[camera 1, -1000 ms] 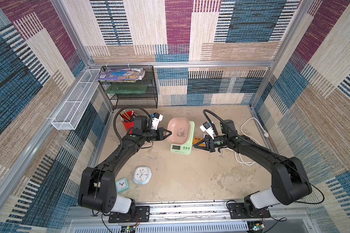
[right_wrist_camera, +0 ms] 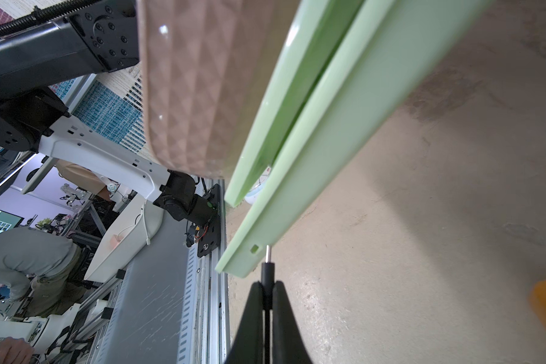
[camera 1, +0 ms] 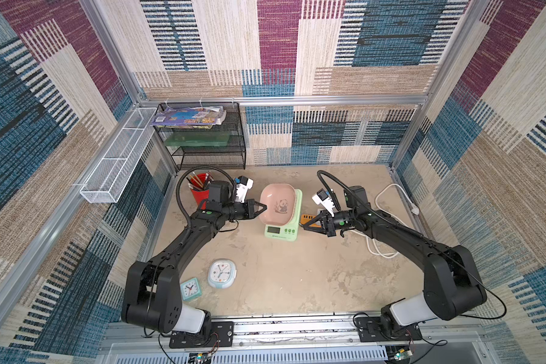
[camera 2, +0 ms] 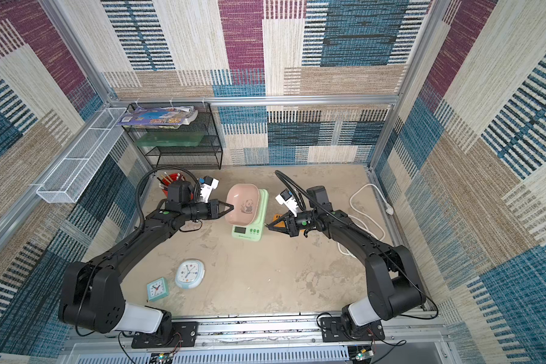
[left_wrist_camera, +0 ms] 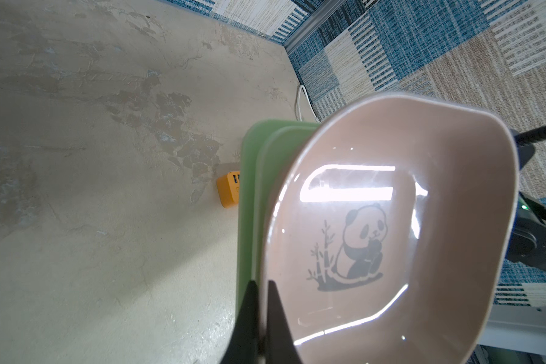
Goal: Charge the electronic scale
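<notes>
The pale green electronic scale (camera 1: 290, 233) carries a pink panda bowl (camera 1: 277, 204) and appears tilted off the table in the right wrist view. On the bowl's rim (left_wrist_camera: 270, 242) my left gripper is shut. My right gripper is shut on a thin black charging plug (right_wrist_camera: 267, 271). The plug's metal tip (right_wrist_camera: 268, 253) points at the scale's side, close to a small port (right_wrist_camera: 254, 248) but offset to its right in the right wrist view. Whether the tip touches the casing cannot be told.
An orange power block (camera 1: 310, 219) lies just right of the scale, below my right gripper. White cable (camera 1: 376, 247) curls at the far right. Two clocks (camera 1: 222, 273) and a red pen cup (camera 1: 199, 193) stand left. The table's front middle is free.
Bowl and scale moved very slightly left; the left arm barely changed.
</notes>
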